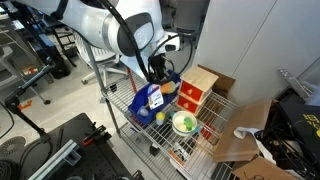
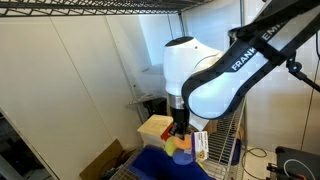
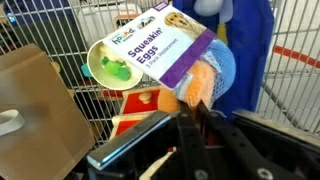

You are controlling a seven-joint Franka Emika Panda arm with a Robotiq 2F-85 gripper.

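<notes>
In the wrist view my gripper is shut on a soft orange toy. A white and purple card label reading "Squeakin' Eggs" hangs with it, and a light-blue rounded piece shows beside it; whether that belongs to the toy I cannot tell. From exterior view 1 the gripper is over the blue bin, with the label facing out. Exterior view 2 shows the toy and label hanging below the white arm, above the blue bin.
Right of the bin stand a wooden box with red drawers and a pale round bowl with green things inside. A small yellow cup sits near the bin. An open cardboard box is at the right. Bare wire rack lies in front.
</notes>
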